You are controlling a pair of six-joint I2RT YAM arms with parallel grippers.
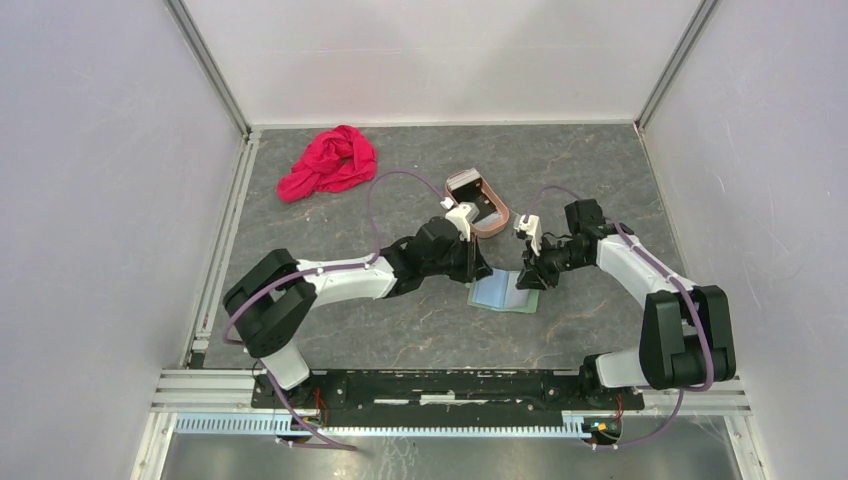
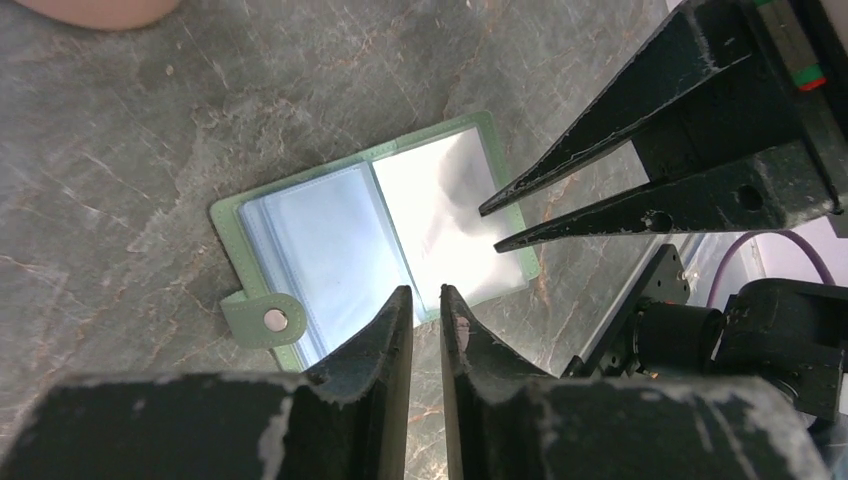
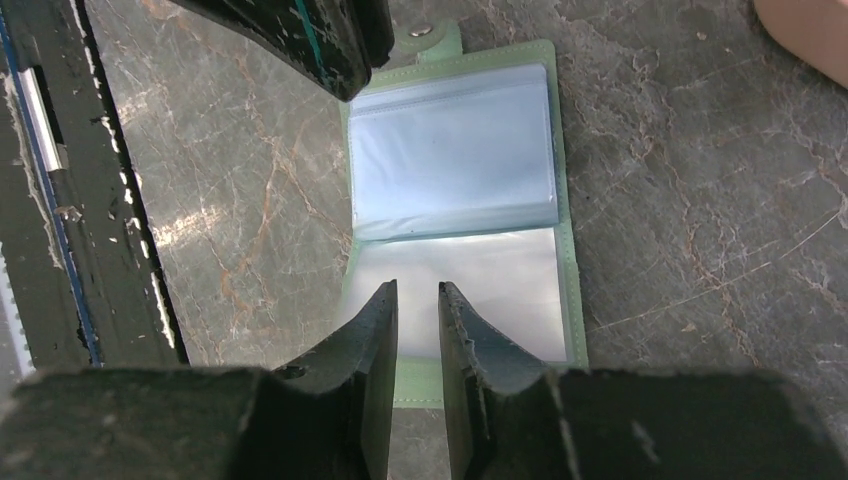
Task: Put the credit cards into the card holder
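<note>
The green card holder (image 1: 505, 292) lies flat and spread open on the table, with a clear blue sleeve (image 2: 325, 260) and a whiter page (image 2: 450, 210); its snap strap (image 2: 250, 322) is in the left wrist view. My left gripper is above it, fingers nearly closed; I see nothing clearly held between them. My right gripper hangs over the white page, tips slightly apart with nothing visible between. No loose card is clearly visible on the holder.
A pink tray (image 1: 503, 223) with white and dark contents sits behind the holder. A red cloth (image 1: 325, 160) lies back left. The table around the holder is otherwise clear.
</note>
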